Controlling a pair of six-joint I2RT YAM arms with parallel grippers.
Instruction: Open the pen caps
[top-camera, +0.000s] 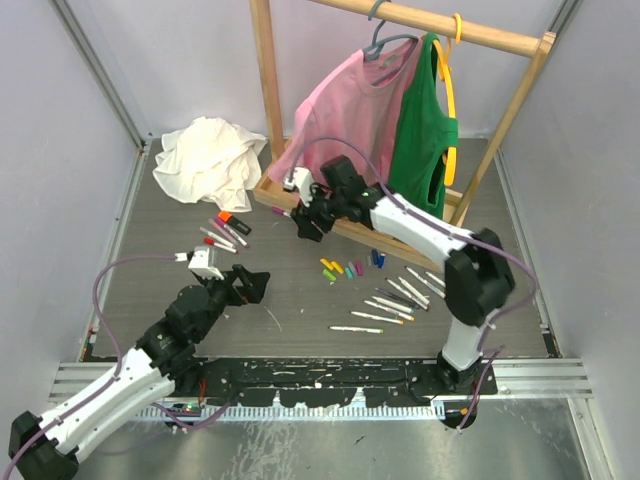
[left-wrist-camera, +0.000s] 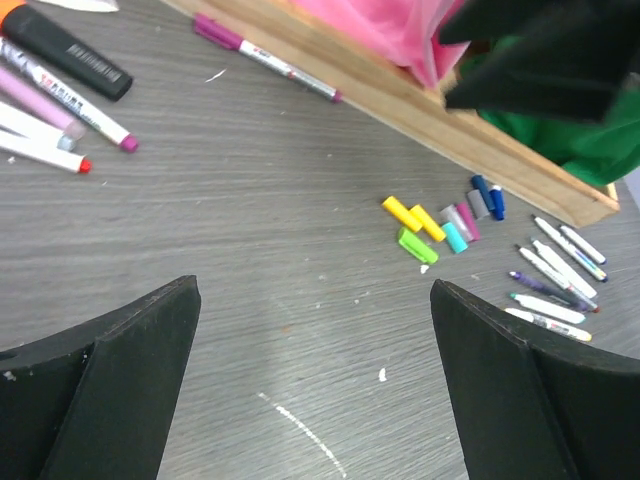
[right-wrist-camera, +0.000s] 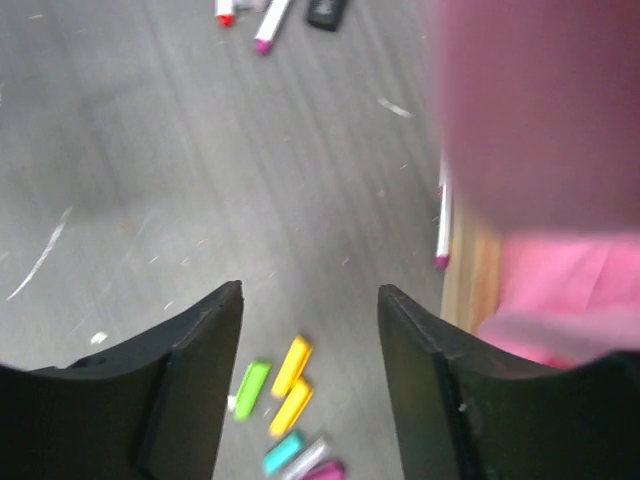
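Note:
Above bare floor at the left, my left gripper stands open with nothing between its fingers. My right gripper is open and empty near the rack's front edge, beside a capped purple pen that lies along the wood. The left wrist view shows pen bodies without caps at the right. Loose caps lie mid-floor: yellow caps, a green cap, a teal cap and several others. At the left lie more capped markers and a black marker with an orange end.
A wooden clothes rack with a pink shirt and a green garment takes up the back; the shirt hangs close to my right arm. A white cloth lies at the back left. The front-middle floor has uncapped pens on it.

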